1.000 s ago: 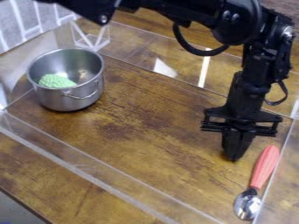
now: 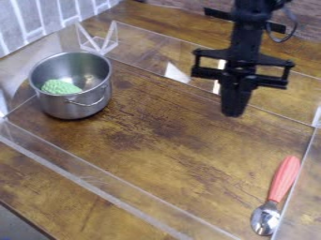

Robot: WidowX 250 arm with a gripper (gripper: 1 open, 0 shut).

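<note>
My black gripper (image 2: 235,101) hangs over the back right of the wooden table, blurred, its fingertips close together with nothing visible between them. A red-handled scoop (image 2: 282,187) with a metal head lies at the front right, below and right of the gripper. A steel pot (image 2: 78,102) with a green textured object (image 2: 59,87) inside stands at the left.
Clear plastic strips border the wooden work surface (image 2: 157,164), whose middle is bare. A pale panel and white lattice stand at the back left.
My gripper has risen and moved slightly left and back, away from the area beside the scoop. The scoop and pot have not moved.
</note>
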